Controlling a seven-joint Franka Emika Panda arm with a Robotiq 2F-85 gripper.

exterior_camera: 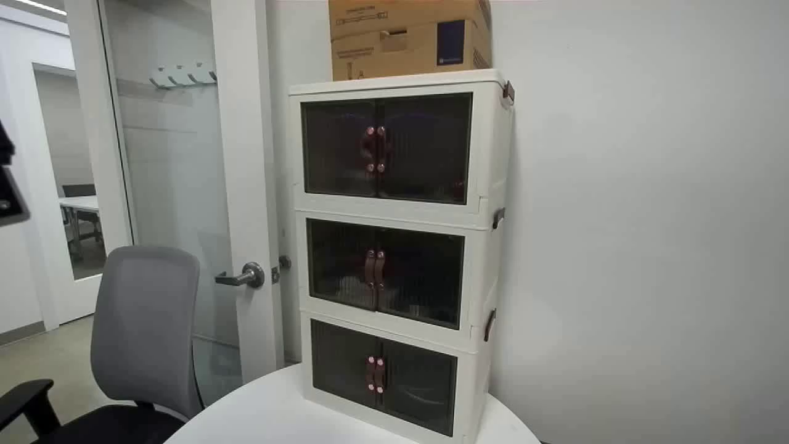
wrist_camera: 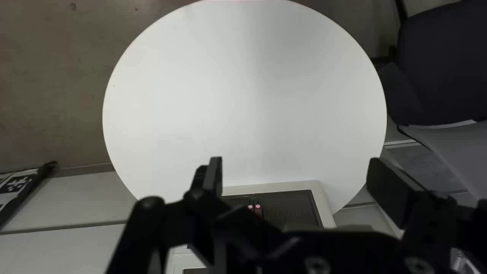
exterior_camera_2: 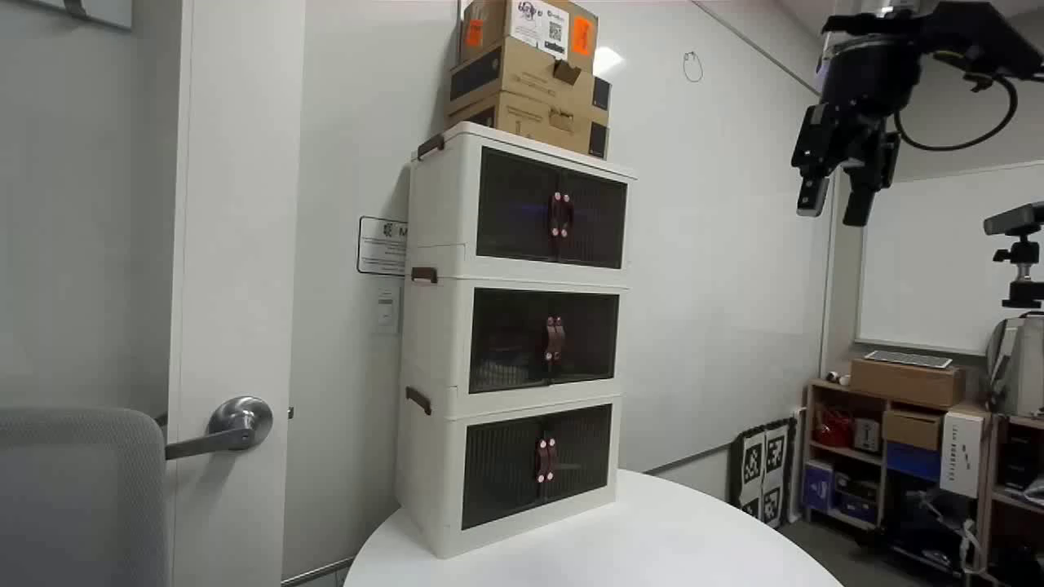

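A white cabinet [exterior_camera: 396,209] of three stacked boxes stands on a round white table [exterior_camera_2: 685,528]. Each box has a pair of dark see-through doors with brown handles; all the doors look shut. My gripper [exterior_camera_2: 832,215] hangs in the air to the right of the cabinet in exterior view 2, pointing down, its fingers apart and empty. In the wrist view the open gripper is above the table, with the cabinet's lower doors [wrist_camera: 290,207] partly hidden behind it.
Cardboard boxes [exterior_camera_2: 528,73] sit on top of the cabinet. A grey chair [exterior_camera: 144,325] stands by the table's left side, near a glass door with a lever handle [exterior_camera: 244,275]. Shelves [exterior_camera_2: 891,440] are at the far right. The tabletop in front of the cabinet is bare.
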